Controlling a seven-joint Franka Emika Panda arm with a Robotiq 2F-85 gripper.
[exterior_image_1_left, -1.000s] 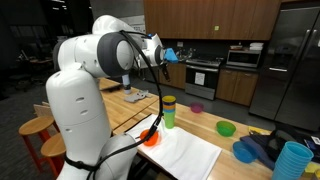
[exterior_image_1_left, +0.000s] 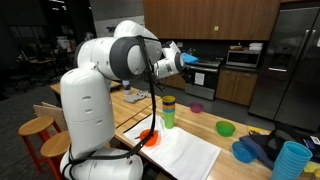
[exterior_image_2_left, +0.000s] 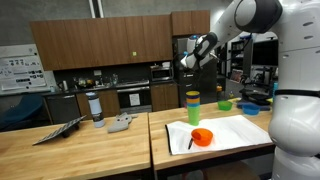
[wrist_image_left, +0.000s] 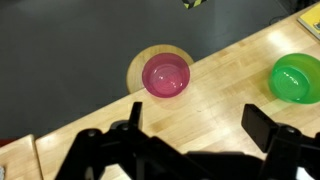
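In the wrist view my gripper is open with nothing between its fingers, well above the table. Ahead of it lies an empty pinkish-red bowl (wrist_image_left: 166, 75) on the table's edge, with a round wooden stool below. To its right is an empty green bowl (wrist_image_left: 294, 78). Exterior view 1 shows both, the pinkish-red bowl (exterior_image_1_left: 196, 107) at the far edge and the green bowl (exterior_image_1_left: 225, 128) nearer. A blue bowl (exterior_image_1_left: 245, 151) sits closer still. An orange-red bowl (exterior_image_2_left: 201, 137) rests on the white sheet (exterior_image_2_left: 235, 130), beside a tall stack (exterior_image_2_left: 193, 108) coloured yellow, blue and green.
At the right end of the table stand a tall light-blue container (exterior_image_1_left: 291, 160) and a dark bundle (exterior_image_1_left: 264, 144). Grey floor lies beyond the table's edge in the wrist view. The left part of the tabletop (exterior_image_2_left: 75, 150) is largely clear.
In exterior view 1 the arm's front end has swung to the right and reached farther out over the table. The bowls and the stack have not moved.
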